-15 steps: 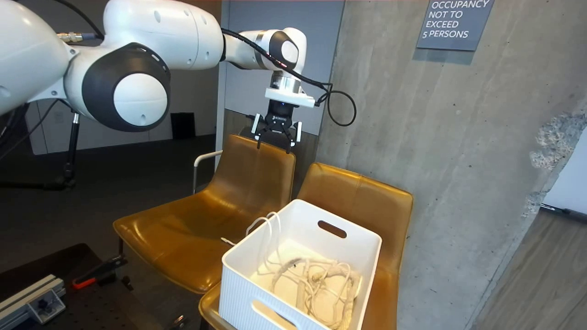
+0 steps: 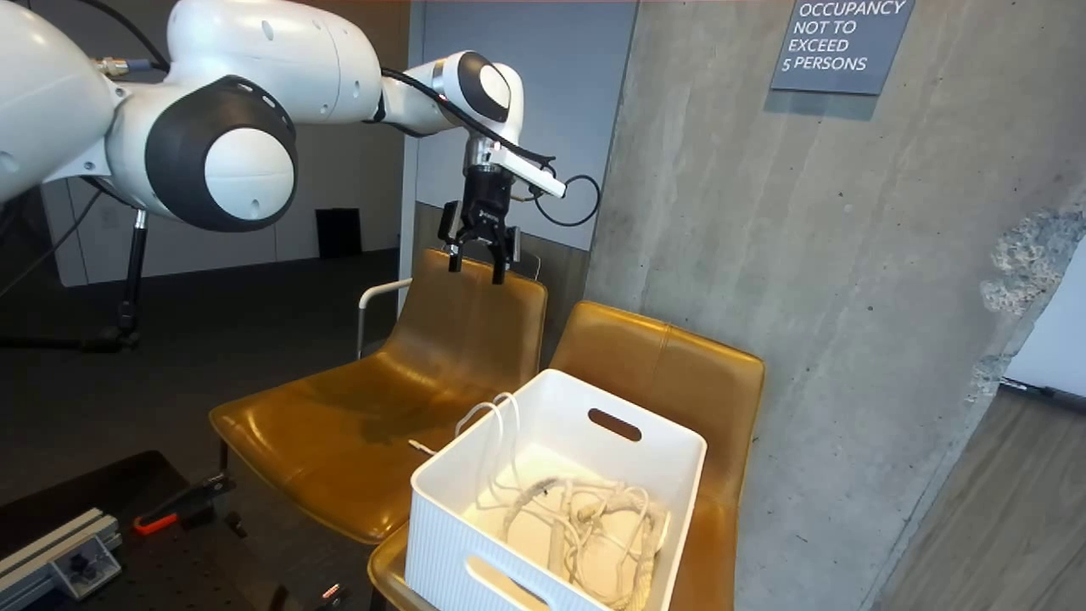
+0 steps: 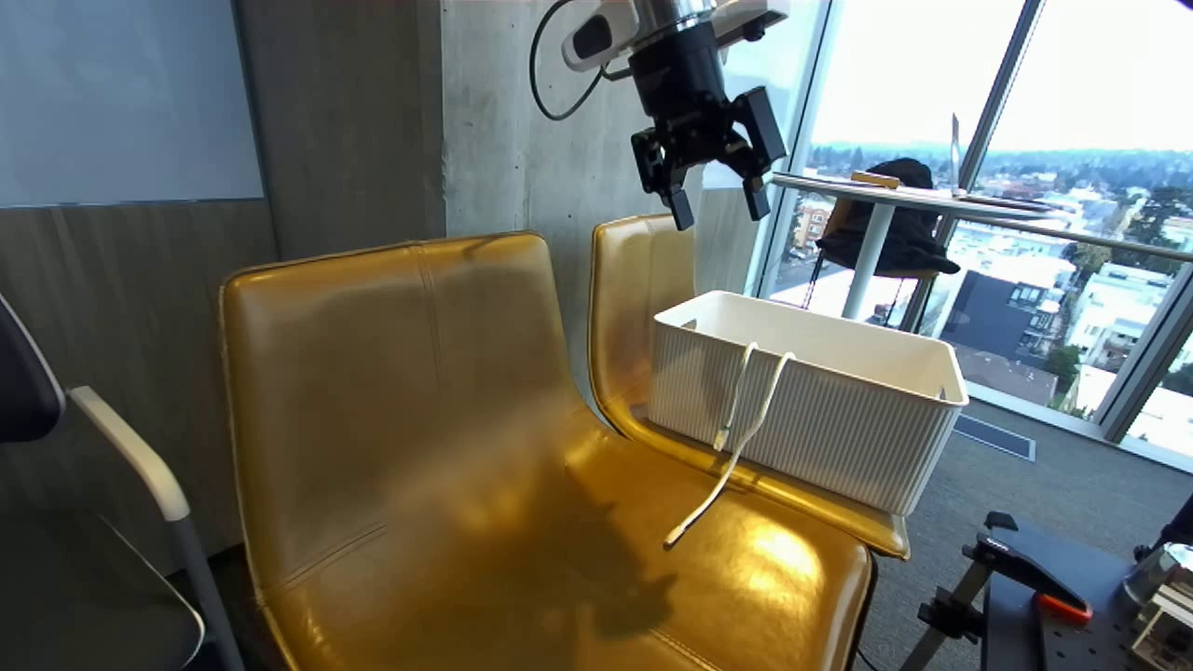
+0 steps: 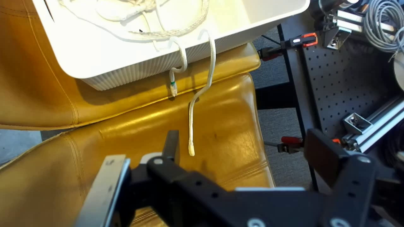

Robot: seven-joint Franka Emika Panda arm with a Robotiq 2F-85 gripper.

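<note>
A white ribbed box [image 2: 570, 407] stands on one of two tan leather chairs. Inside it lies a tangle of pale rope [image 2: 585, 519]. Two rope ends hang over the box's side; in the wrist view the longer end [image 4: 191, 125] rests on the seat of the neighbouring chair [image 4: 223, 125], and the shorter end [image 4: 173, 81] dangles close to the box wall. My gripper [image 3: 721, 214] is open and empty, held in the air above the chairs. Its fingers [image 4: 172, 145] are spread wide in the wrist view, well above the longer rope end.
A dark perforated table [image 4: 341, 75] with clamps, metal profiles and a coiled grey cable [image 4: 386, 26] stands beside the chairs. The chair backs [image 3: 391, 335] rise below the gripper's height. A concrete wall [image 2: 865, 305] lies behind; the near chair's seat is mostly clear.
My arm has moved a little to the left in exterior view 1, and the gripper has turned and tilted. Box, rope and chairs are unmoved.
</note>
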